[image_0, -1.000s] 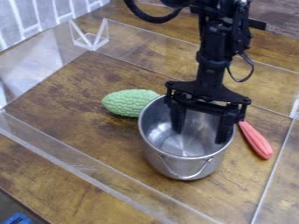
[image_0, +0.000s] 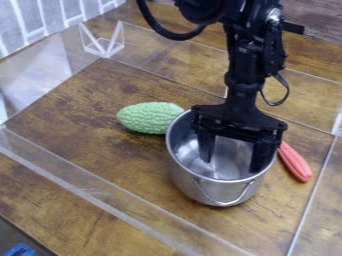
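Observation:
A steel pot (image_0: 214, 185) with a wire handle stands on the wooden surface, right of centre. My black gripper (image_0: 234, 145) points down into it, open, its fingers reaching inside the rim; whether they touch the pot is unclear. A green bumpy vegetable toy (image_0: 147, 117) lies left of and behind the pot. A red stick-like object (image_0: 295, 163) lies at the pot's right, partly hidden behind it.
Clear plastic walls (image_0: 87, 178) border the work area. Bare wood (image_0: 74, 125) fills the left part. A small blue object (image_0: 19, 250) is at the bottom-left corner, and a white rack stands at top left.
The gripper has shifted slightly downward and to the right over the pot. The pot appears moved slightly rightward; the vegetable and red object look unchanged.

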